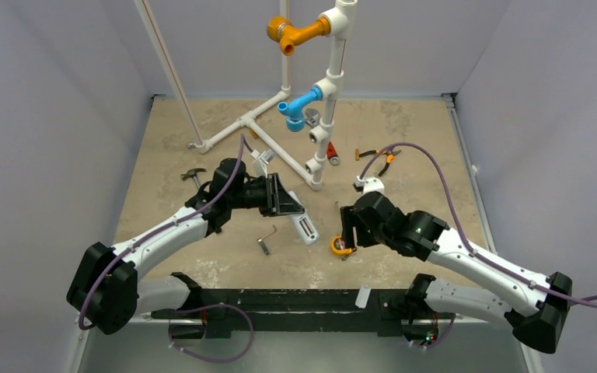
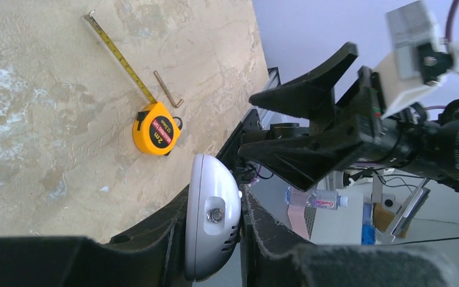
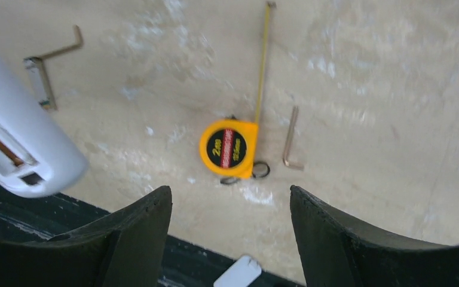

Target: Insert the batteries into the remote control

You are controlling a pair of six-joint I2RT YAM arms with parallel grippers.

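Observation:
The white remote control (image 1: 305,225) hangs tilted above the table with my left gripper (image 1: 286,202) shut on it. In the left wrist view its rounded end (image 2: 210,224) stands up between the fingers. Its open battery compartment (image 3: 0,143) faces my right wrist camera; a brown strip and a silver one show inside, too blurred to tell whether they are batteries. My right gripper (image 1: 348,227) is right of the remote, fingers apart with nothing between them. A small white piece (image 1: 363,297), perhaps the battery cover, shows over the black front beam.
An orange tape measure (image 3: 229,148) with its blade drawn out lies below my right gripper, beside a bent metal rod (image 3: 290,137). A hinged hand tool (image 1: 264,241) lies left of the remote. The white pipe frame (image 1: 322,116) rises behind. The table's right side is mostly clear.

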